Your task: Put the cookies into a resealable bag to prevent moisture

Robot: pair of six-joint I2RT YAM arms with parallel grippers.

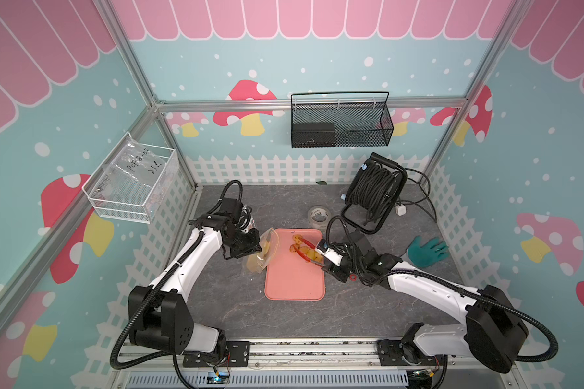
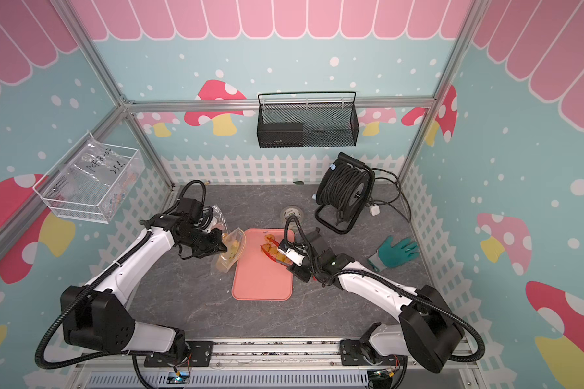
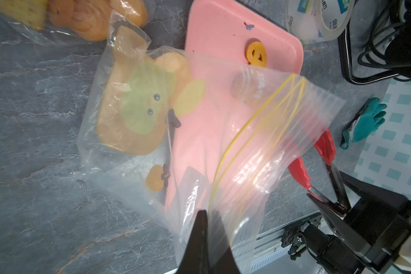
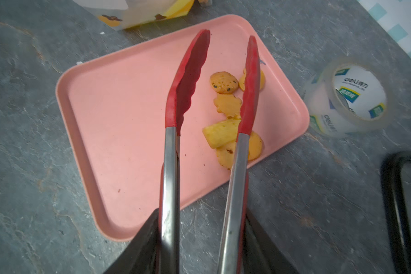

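A clear bag with a cartoon animal print spreads from my left gripper, shut on its thin plastic. Its far end overlaps the left side of the pink tray. Several cookies lie bunched along the tray's far right side; one is a yellow roll-shaped piece. My right gripper carries long tong arms with red tips, one on each side. These stand apart above the cookies, with no cookie visibly pinched between them. The right arm overlaps part of the tray in the top left view.
A tape roll stands just behind the tray, and a black cable reel at the back right. A teal glove lies at the right. Packaged bread is beyond the bag. The table in front of the tray is clear.
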